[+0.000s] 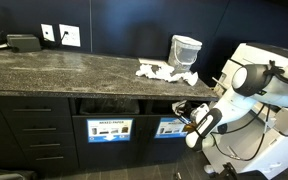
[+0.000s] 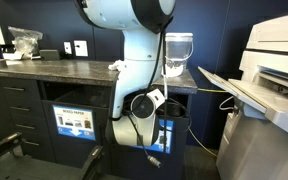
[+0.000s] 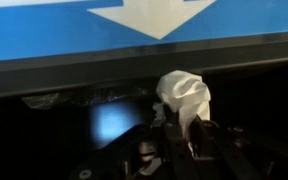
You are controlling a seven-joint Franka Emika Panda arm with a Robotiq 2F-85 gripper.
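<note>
A crumpled piece of white paper or tissue (image 3: 184, 92) sticks up from between the fingers of my gripper in the wrist view. The fingers are shut on its lower part. Beyond it lies the dark edge of an open bin, with a blue label (image 3: 64, 35) carrying a white arrow on its front. Dark space surrounds the gripper, so its depth at the opening is hard to judge. In exterior view 2 the arm (image 2: 134, 60) hides the gripper's fingers and the paper.
On the dark countertop (image 1: 74, 70) lie more crumpled white pieces (image 1: 164, 72), beside a clear-sided bucket (image 1: 185, 52). Another bin opening (image 1: 109, 105) is to the left. A pale appliance (image 2: 269, 110) stands close on the right.
</note>
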